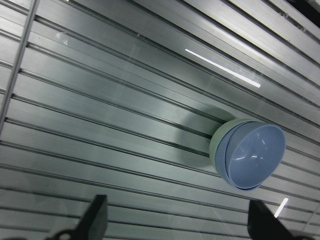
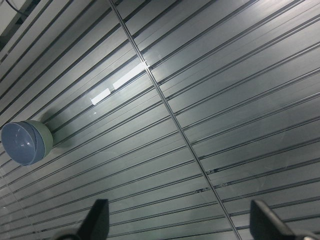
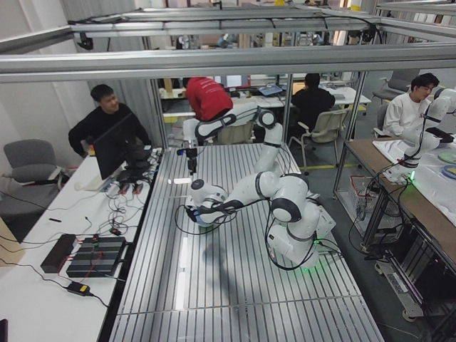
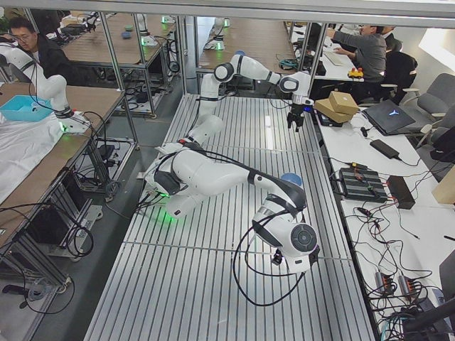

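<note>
A nested stack of bowls, blue (image 1: pixel 255 157) inside pale green (image 2: pixel 44 135), stands on the slatted metal table, right of centre in the left wrist view and at the left in the right wrist view. In the camera right view the blue bowl (image 4: pixel 291 177) is partly behind the near arm. The far arm's gripper (image 4: pixel 296 119) hangs above the far part of the table, apart from the bowls. The left gripper and right gripper show widely spaced fingers at the bottom of their wrist views, open, with nothing between them.
Two white arms share the table (image 3: pixel 178 285), whose surface is otherwise mostly clear. A side desk (image 4: pixel 384 234) with electronics, cables and boxes runs along one edge. A metal frame spans overhead, and people sit around the cell.
</note>
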